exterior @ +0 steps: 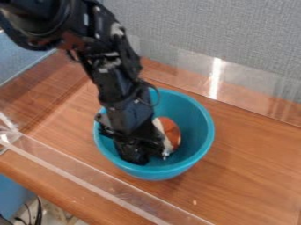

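A teal bowl (194,158) sits on the wooden table, with my black gripper (139,149) lowered deep inside its left part. An orange and white round object (168,133) lies in the bowl just right of the gripper, partly hidden behind it. The fingertips are dark and crowded together low in the bowl, so whether they are open or shut is unclear.
Bare wooden table (253,167) spreads to the right of the bowl and to the left behind the arm. A grey wall stands at the back. The table's near edge runs across the lower left, with cables below it.
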